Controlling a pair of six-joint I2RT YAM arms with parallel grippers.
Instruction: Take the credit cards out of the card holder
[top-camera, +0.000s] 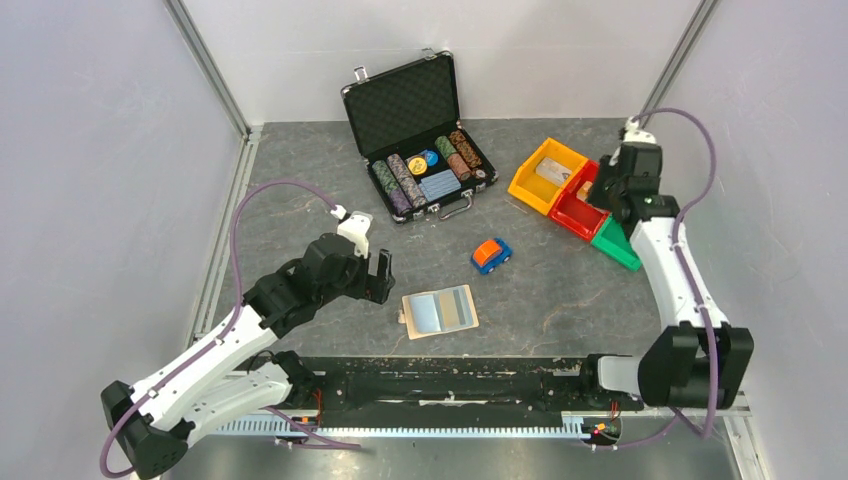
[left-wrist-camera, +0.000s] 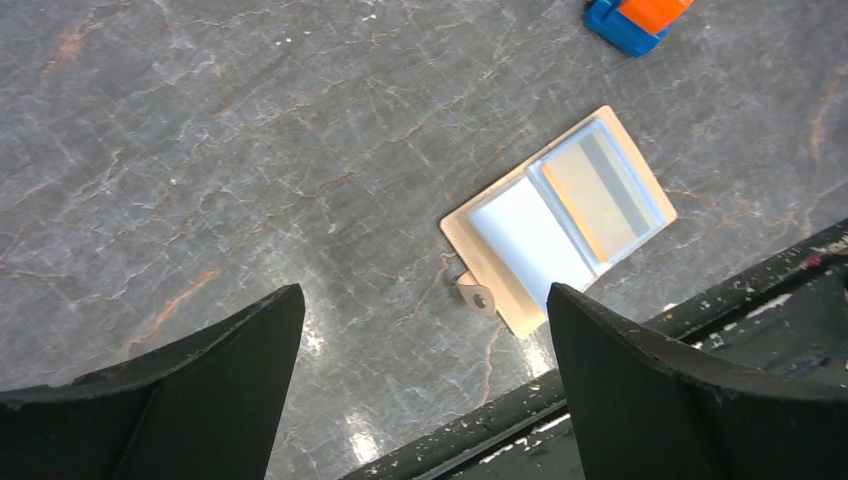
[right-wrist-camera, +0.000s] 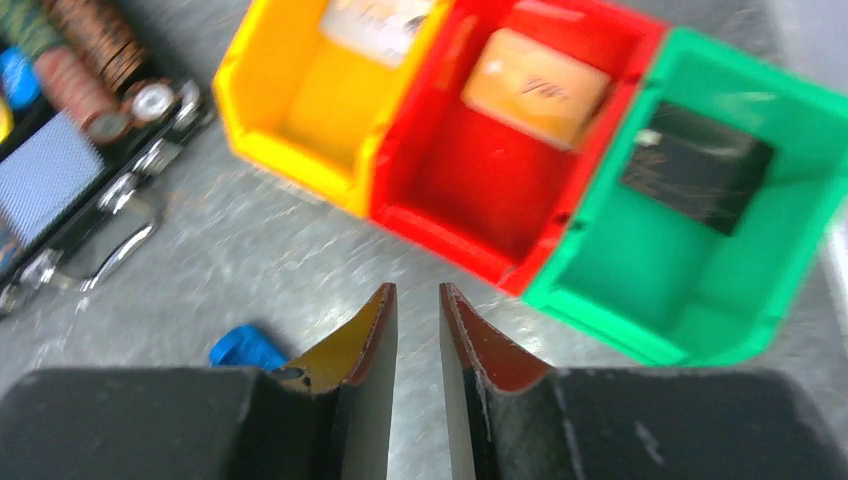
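The card holder (top-camera: 441, 311) lies open and flat on the grey table, tan with clear sleeves; its flap with a snap (left-wrist-camera: 478, 295) sticks out on one side. A yellowish card with a grey stripe is visible in its right-hand sleeve. My left gripper (top-camera: 380, 276) hangs just left of the holder, open and empty. Over the red bin stands my right gripper, its fingers a little apart with nothing between them. Inside the green bin (right-wrist-camera: 640, 290) rests a dark card (right-wrist-camera: 697, 165), an orange-tan card (right-wrist-camera: 537, 87) lies in the red bin (right-wrist-camera: 450, 185), and a pale card (right-wrist-camera: 378, 25) in the yellow bin (right-wrist-camera: 310, 100).
An open black case (top-camera: 405, 110) of poker chips stands at the back. A blue and orange toy car (top-camera: 491, 255) sits mid-table, between the holder and the bins. Bare table surrounds the holder.
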